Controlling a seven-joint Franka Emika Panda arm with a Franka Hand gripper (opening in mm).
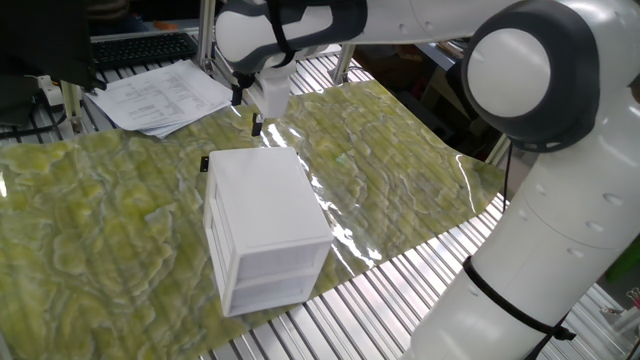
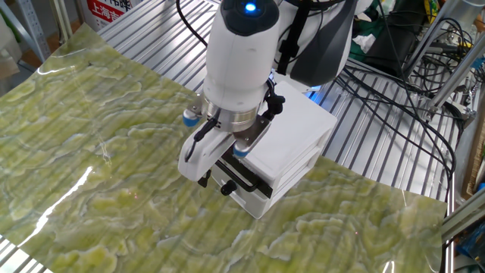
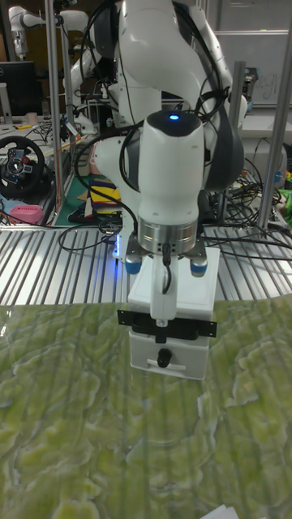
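Observation:
A white box-shaped cabinet (image 1: 268,200) with shelf-like openings in one side stands upright on the green marbled sheet. In exterior view 3, its front (image 3: 186,362) carries a black round knob (image 3: 164,358). A flat black bar (image 3: 195,328) runs across at the height of the front's upper part, its ends reaching past both sides. My gripper (image 3: 161,322) points down at this front, its white body in front of the cabinet in that view. In exterior view 2, a black fingertip shows below the gripper's white body, close to the black parts on the cabinet's front.
Papers (image 1: 165,97) and a black keyboard (image 1: 145,48) lie past the sheet's far edge in exterior view 1. Loose cables (image 2: 413,114) run over the slatted metal table (image 2: 360,144). The green sheet (image 2: 98,152) is clear on the cabinet's knob side.

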